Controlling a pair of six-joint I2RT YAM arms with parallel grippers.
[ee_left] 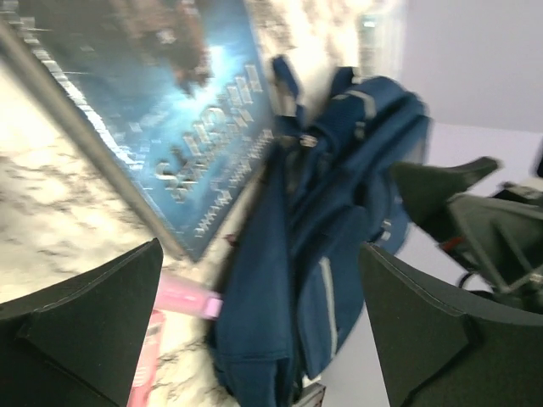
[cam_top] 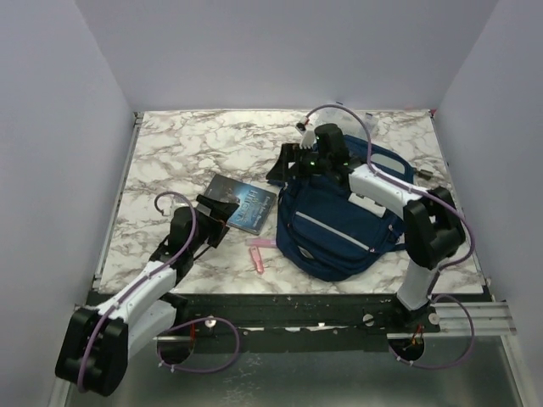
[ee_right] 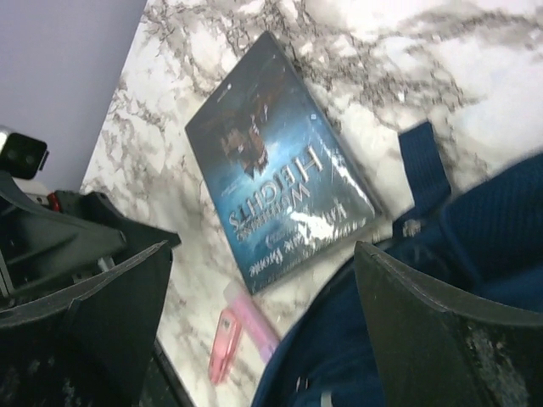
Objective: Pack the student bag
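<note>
A dark blue book with a printed cover (cam_top: 249, 202) lies flat on the marble table, left of the navy bag (cam_top: 327, 233). My left gripper (cam_top: 222, 217) is open at the book's lower left, its fingers empty. Over the bag's upper left edge, my right gripper (cam_top: 284, 170) hangs open with nothing between its fingers. The right wrist view shows the whole book (ee_right: 280, 170) lying beyond the fingers, clear of them. Below the book are a pink pencil case or tube (ee_right: 253, 322) and a pink stapler-like item (ee_right: 224, 345).
Clear plastic items (cam_top: 344, 117) stand behind the bag at the back. A small dark object (cam_top: 423, 174) lies at the right. Bare marble (cam_top: 195, 140) spreads across the back left.
</note>
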